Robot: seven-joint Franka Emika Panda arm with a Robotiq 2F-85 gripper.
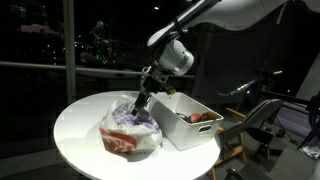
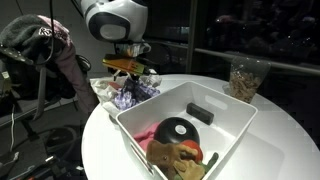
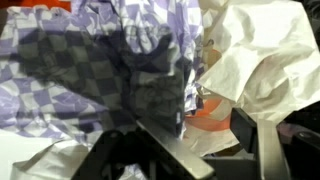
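Observation:
A white and red bag [image 1: 118,142] stands on the round table, its top full of crumpled purple-and-white checkered cloth or paper [image 1: 135,118]. My gripper [image 1: 141,101] reaches down at the top of this checkered material. In the wrist view the checkered material [image 3: 85,75] fills the left side, partly in dark shadow, with pale crumpled bag material [image 3: 265,50] to the right. Dark fingers [image 3: 270,150] stand apart along the lower edge, so the gripper looks part open. Whether the material touches the fingertips is hard to tell.
Beside the bag is a white box [image 2: 228,137] holding a brown plush toy [image 2: 172,158], a black-and-red round thing [image 2: 178,131] and a dark block [image 2: 200,112]. A clear jar of small brown pieces stands behind it. The white table [image 1: 75,128] is bare left of the bag.

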